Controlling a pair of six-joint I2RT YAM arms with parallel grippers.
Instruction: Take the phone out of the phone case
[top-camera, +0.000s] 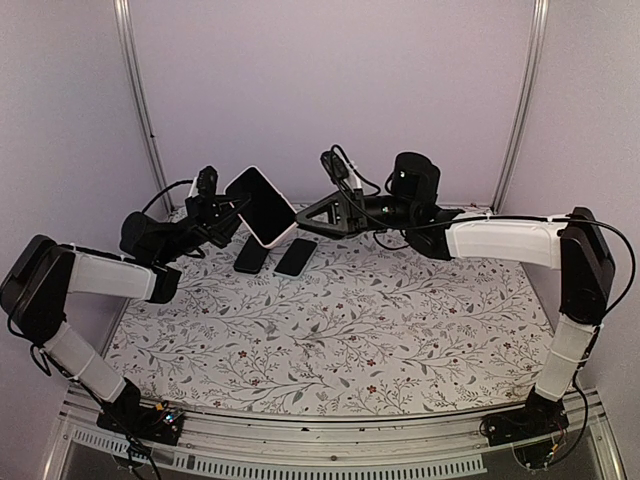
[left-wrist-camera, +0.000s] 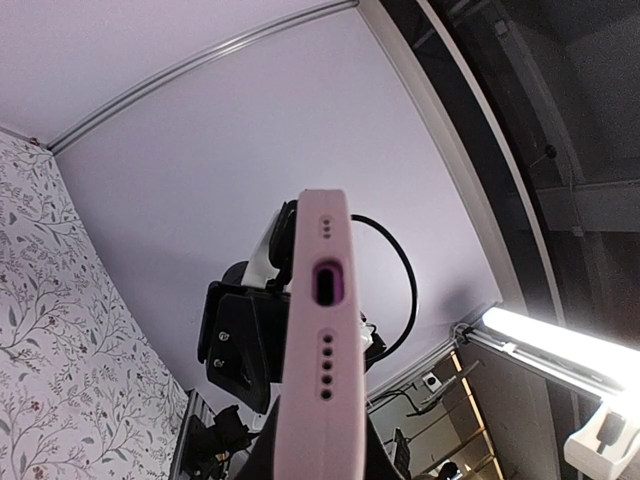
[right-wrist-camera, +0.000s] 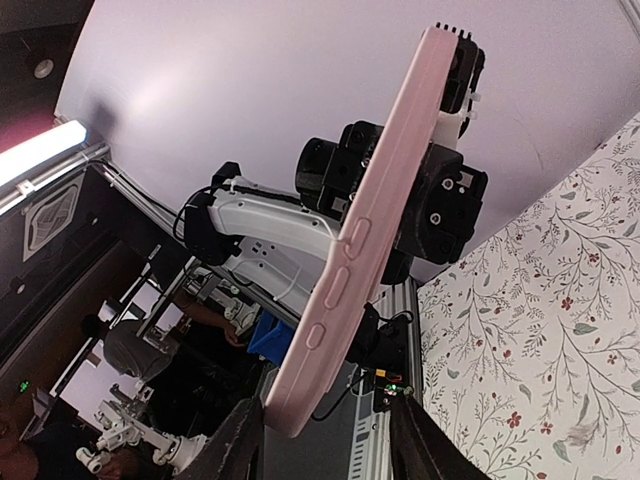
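Observation:
A phone in a pink case (top-camera: 260, 205) is held up tilted, its dark face toward the top camera, by my left gripper (top-camera: 228, 208), which is shut on it. The left wrist view shows the pink edge (left-wrist-camera: 320, 400) with port and holes; the right wrist view shows its buttoned side (right-wrist-camera: 385, 180). My right gripper (top-camera: 308, 218) stands open beside the case's lower right corner, its fingertips (right-wrist-camera: 405, 440) near that corner with nothing visible between them.
Two dark phone-like slabs (top-camera: 250, 255) lie on the flowered table (top-camera: 340, 340) below. The front and right of the table are clear.

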